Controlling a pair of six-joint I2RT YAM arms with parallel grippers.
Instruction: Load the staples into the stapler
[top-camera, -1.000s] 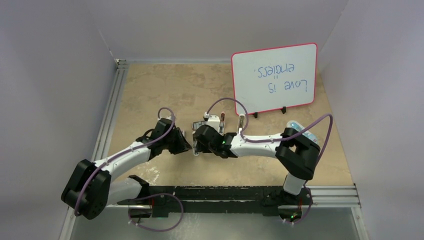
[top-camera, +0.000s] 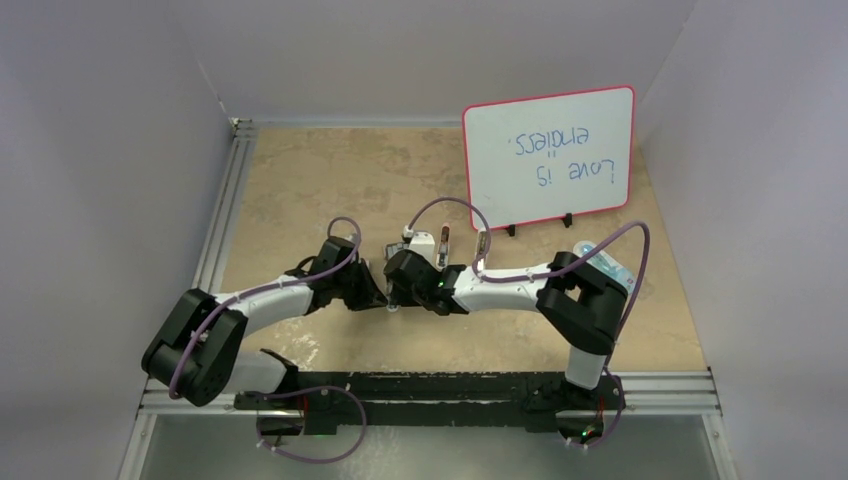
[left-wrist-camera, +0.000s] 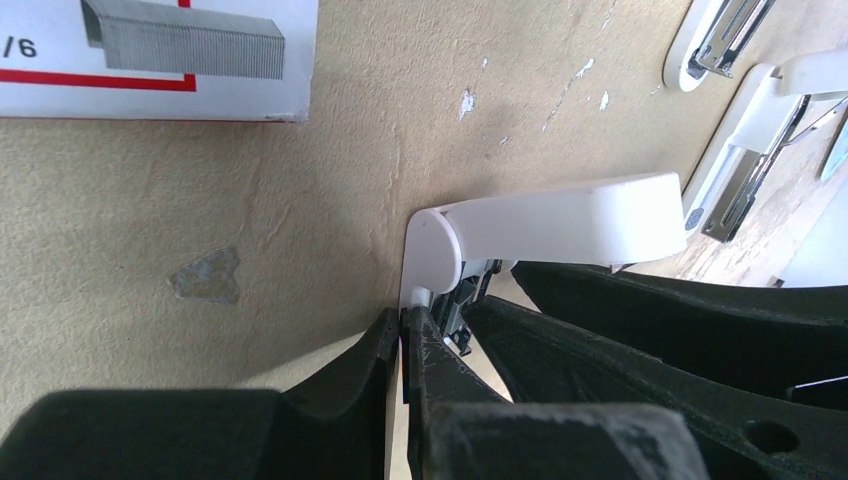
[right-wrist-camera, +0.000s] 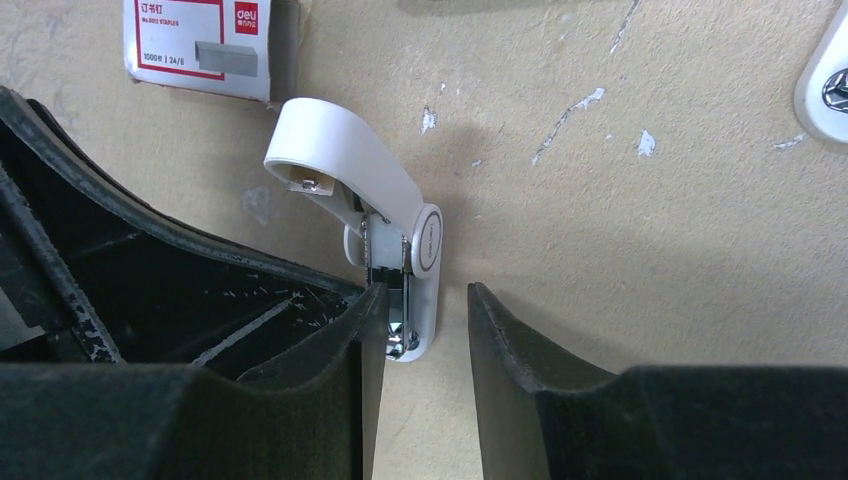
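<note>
A white stapler (right-wrist-camera: 350, 165) lies on the table with its lid swung up and its metal tray (right-wrist-camera: 397, 315) exposed. My right gripper is open; one finger overlaps the tray's edge in its wrist view, and the other stands clear to the right. From the left, my left gripper reaches the stapler's base, its fingertips close together with a narrow gap between them. No staple strip shows clearly between these tips, and whether one lies in the tray cannot be made out. The stapler's base (top-camera: 392, 308) peeks out between both grippers from above.
A staple box (left-wrist-camera: 200, 95) with staples printed on it lies beside the stapler. Two more staplers (top-camera: 443, 247) (top-camera: 482, 246) stand behind the right arm. A whiteboard (top-camera: 550, 155) is at the back right. The back left of the table is clear.
The left arm has shifted right, bringing its gripper slightly closer to the stapler. The right arm's elbow has moved a little left, while its gripper stays nearly in place.
</note>
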